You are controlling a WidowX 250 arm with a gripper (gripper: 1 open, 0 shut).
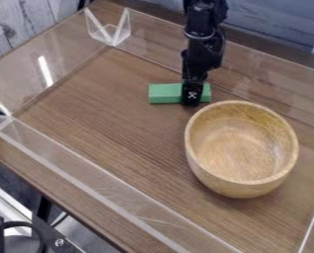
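Observation:
My black gripper reaches down from the top of the view onto a green rectangular block lying flat on the wooden table. The fingertips are at the right part of the block; whether they are shut on it is unclear.
A large tan bowl sits just below and right of the block. Clear plastic pieces stand at the upper left and along the table's edges. The left and middle of the table are otherwise bare.

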